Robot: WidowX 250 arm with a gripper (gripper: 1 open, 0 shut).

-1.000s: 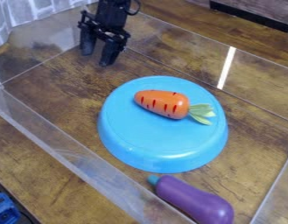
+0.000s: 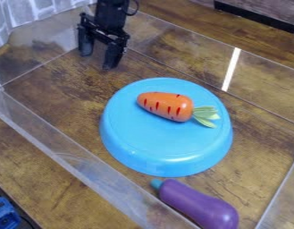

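My black gripper (image 2: 99, 49) is at the top left, low over the wooden surface, its two dark fingers apart. Toward the middle, an orange toy carrot (image 2: 166, 105) with pale green leaves lies on an upturned-looking light blue round plate (image 2: 155, 148). A purple toy eggplant (image 2: 199, 202) lies at the bottom right, below the plate. I see nothing clearly between my fingers, though they are small and dark here.
Clear plastic walls (image 2: 65, 154) edge the wooden floor (image 2: 54, 107). A blue object (image 2: 4, 215) sits outside at the bottom left corner. The floor left of the plate and at the upper right is bare.
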